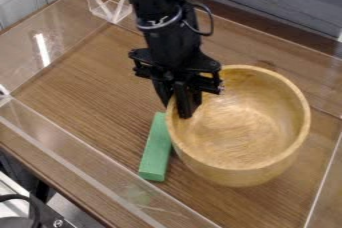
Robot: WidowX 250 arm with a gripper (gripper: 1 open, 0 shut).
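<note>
A tan, round wooden bowl (245,138) takes up the right middle of the camera view, tilted, its left rim under my black gripper (181,96). The gripper is shut on that rim, its fingertips partly hidden against the bowl. A green oblong block (155,154) lies on the wooden table just left of the bowl, below the gripper.
The wooden table (74,92) is clear to the left. A white object (107,2) is at the top left. A grey edge runs along the back, and a black cable (20,217) lies at the lower left corner.
</note>
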